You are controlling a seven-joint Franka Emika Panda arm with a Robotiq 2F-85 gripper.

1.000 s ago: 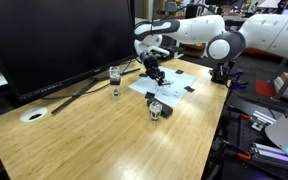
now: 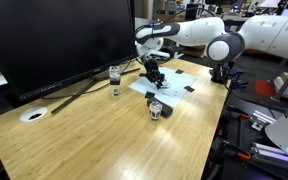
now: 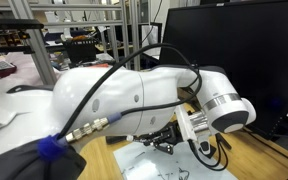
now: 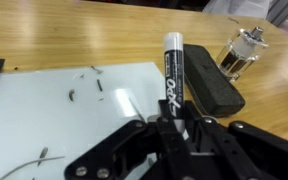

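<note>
An Expo marker (image 4: 174,72) with a white body and a black label band stands out from my gripper, which is shut on it. The marker's lower end is hidden by the fingers. Beneath lies a white sheet or board (image 4: 89,105) with dark strokes and marks on it. In exterior view 1 my gripper (image 2: 156,80) hangs low over the left part of this white surface. Whether the marker touches the surface cannot be told. A dark eraser-like block (image 4: 210,82) lies at the board's edge, right of the marker in the wrist view.
A clear bottle or jar (image 4: 242,50) stands past the block. Exterior view 1 has another bottle (image 2: 115,76) near the black monitor (image 2: 64,45), and a white round item (image 2: 34,115) farther left. The table's left and front (image 2: 94,145) are mostly free.
The gripper has shifted slightly to the left over the board in exterior view 1. The block and bottles have stayed in place.
</note>
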